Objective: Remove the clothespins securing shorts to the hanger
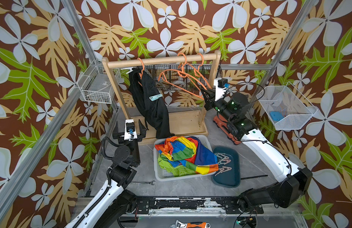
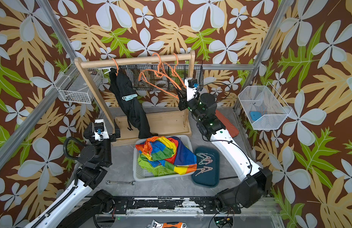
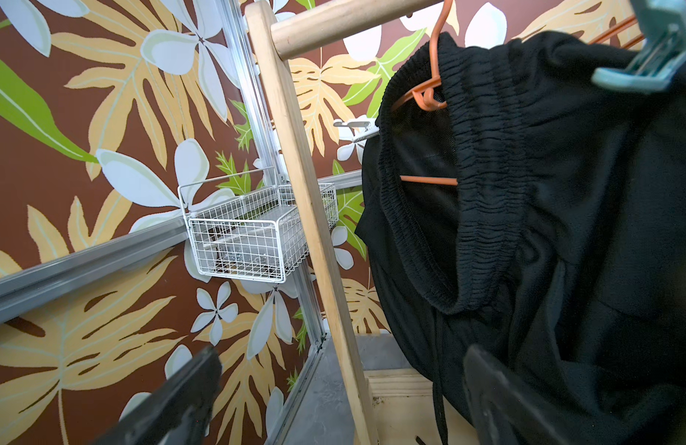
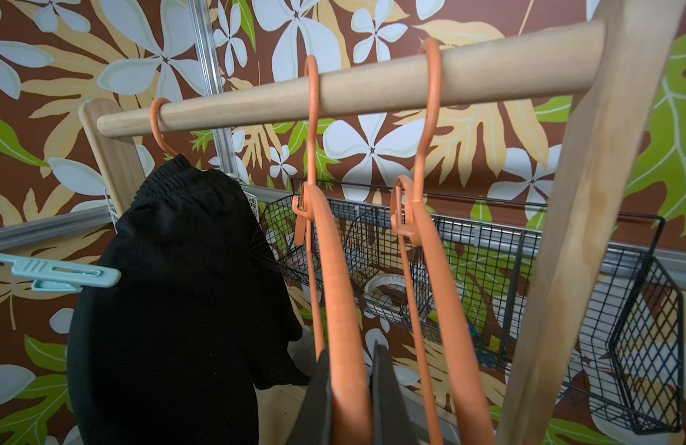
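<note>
Black shorts [image 1: 151, 112] hang at the rack's left side from an orange hanger [image 3: 434, 55]. A light-blue clothespin [image 1: 156, 97] is clipped at their near waistband side, large in the left wrist view's upper right corner. Past the far side of the waistband shows a pale clothespin [image 3: 355, 130], partly hidden. My left gripper [image 1: 129, 127] stands open and empty, low in front of the rack's left post. My right gripper is shut on the arm of an empty orange hanger [image 4: 335, 282], whose hook rests over the rail.
Another empty orange hanger [image 4: 450, 319] hangs close to the right post. The wooden rail [image 1: 164, 58] spans above. Below are a white basket [image 1: 159, 175] of rainbow cloth and a blue tray [image 1: 231, 181] with several clothespins. Wire baskets flank the rack.
</note>
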